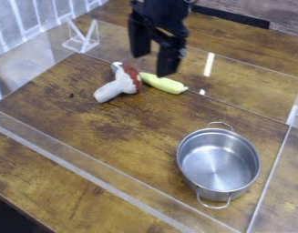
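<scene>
My dark gripper [166, 56] hangs blurred at the top centre, above the items on the wooden tray, open with nothing visible between its fingers. A yellow-green vegetable, like corn or a courgette [163, 84] lies just below it. To its left lies a red and white object [117, 84], shaped like a mushroom or bottle, on its side. A steel pot [218, 162] with two handles stands empty at the lower right.
Clear plastic walls [29, 134] border the work area. A clear plastic bracket [83, 38] sits at the back left. The wood in the lower left and middle is clear.
</scene>
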